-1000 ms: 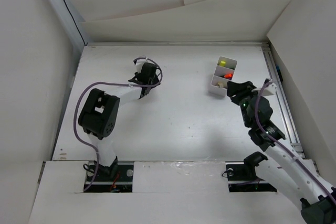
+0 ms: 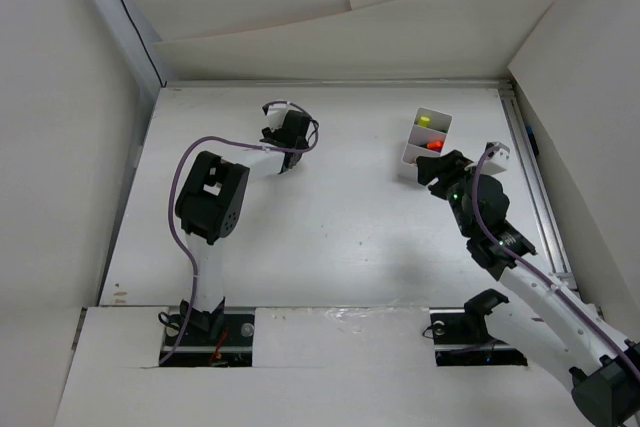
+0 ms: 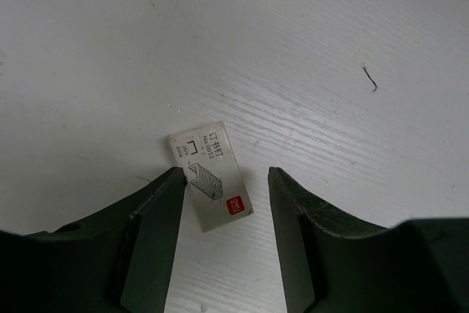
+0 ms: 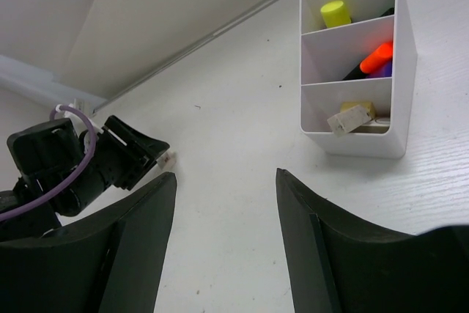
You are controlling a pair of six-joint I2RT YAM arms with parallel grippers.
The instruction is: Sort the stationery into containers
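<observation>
A small printed staple box (image 3: 212,174) lies on the table in the left wrist view, just beyond and between the fingertips of my open left gripper. In the right wrist view a three-compartment container (image 4: 399,130) holds a yellow cylinder (image 4: 335,14) in the far section, an orange marker (image 4: 377,59) with dark items in the middle, and a pale block (image 4: 350,119) with other items in the near one. My right gripper is short of the container, its fingers apart with nothing between them.
The white table (image 2: 330,237) is clear between the two arms. Walls and a metal rail (image 2: 335,83) border the back and sides.
The left arm has moved slightly toward the back and right. The right arm has shifted a little left.
</observation>
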